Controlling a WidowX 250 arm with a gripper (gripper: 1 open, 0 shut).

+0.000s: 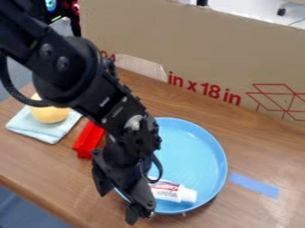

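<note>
The black gripper (120, 191) points down over the left part of a blue plate (195, 156), its fingers spread open. A white tube with red lettering (173, 191) lies in the plate's lower part, just right of the gripper. Nothing shows held between the fingers, though the arm hides part of the plate.
A red object (86, 142) lies left of the plate. A yellow round object (48, 114) sits on a light blue cloth (34, 129). A cardboard wall (215, 44) closes off the back. Blue tape (254, 185) marks the table at right, otherwise clear.
</note>
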